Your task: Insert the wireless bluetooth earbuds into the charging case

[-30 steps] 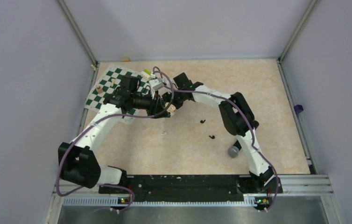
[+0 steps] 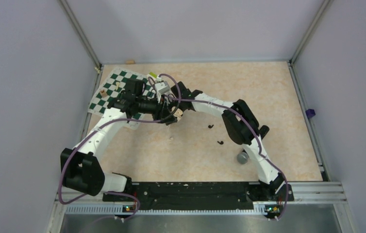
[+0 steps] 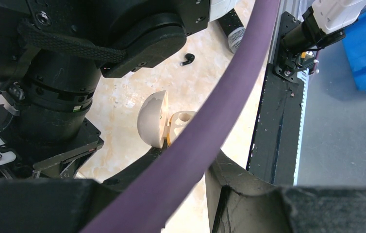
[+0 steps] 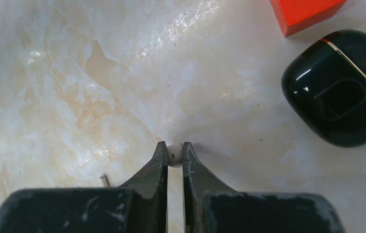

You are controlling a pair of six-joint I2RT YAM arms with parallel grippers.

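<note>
A white charging case (image 2: 177,115) is held above the table by my left gripper, which is shut on it. Its rounded lid (image 3: 153,120) stands open beside the tray (image 3: 177,122), where a round recess shows. A purple strap covers part of the tray and the fingers. In the right wrist view, my right gripper is shut on a small white earbud (image 4: 174,156), of which only the rounded end shows between the fingertips. Another white earbud (image 2: 170,138) lies on the table. From above, the arms hide the right fingertips.
Two black earbuds (image 2: 210,126) lie on the table right of the case. A microphone (image 2: 242,157) lies near the right arm. A glossy dark case (image 4: 339,90) and a red block (image 4: 307,12) appear in the right wrist view. A checkered board (image 2: 110,90) lies back left.
The right arm has shifted a little to the left and toward the front, its gripper coming closer to the left one. The left arm and the case look still.
</note>
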